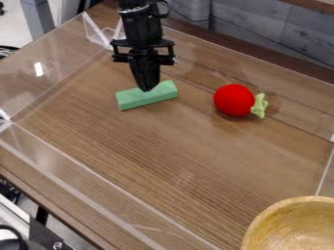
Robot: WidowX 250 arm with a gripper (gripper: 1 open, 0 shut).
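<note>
My black gripper (143, 78) points down from the top of the view, shut, with nothing visible between its fingers. Its tips are just above a pale green oblong block (146, 95) lying flat on the wooden table. To the right sits a red round object (233, 100) with a light green leafy top, like a tomato or strawberry toy.
A yellow bowl (287, 227) is partly in view at the bottom right corner. A grey wall (261, 34) borders the back of the table. The table's centre and lower part are clear; its left edge shows cables beyond it.
</note>
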